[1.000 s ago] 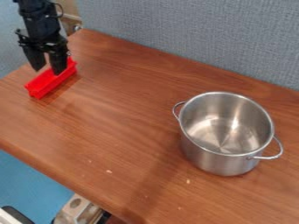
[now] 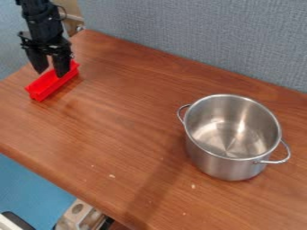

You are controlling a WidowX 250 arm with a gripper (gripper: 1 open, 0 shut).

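Note:
My black gripper (image 2: 50,63) reaches down from the upper left over a red elongated block or tray (image 2: 48,87) near the left edge of the wooden table. Its fingertips are at the red object's upper part. Whether they are open or closed on it is hard to tell at this size.
A large steel pot (image 2: 231,139) with two handles stands on the right half of the table. The middle and front of the table are clear. A grey padded wall (image 2: 204,36) runs along the back.

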